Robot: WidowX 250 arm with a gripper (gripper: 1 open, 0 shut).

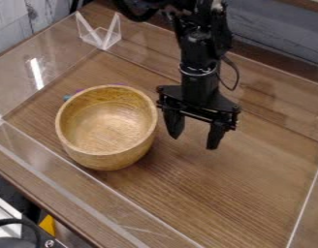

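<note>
My black gripper (194, 126) hangs from the arm over the middle of the wooden table (227, 194), with two fingers pointing down and spread apart. I see nothing held between them. A large tan bowl (105, 126) sits on the table just to the gripper's left.
A small colored object lies behind the bowl at the left, too small to tell what it is. A clear plastic piece (100, 29) stands at the back left. The table's right and front areas are bare. A cable shows at the lower left edge.
</note>
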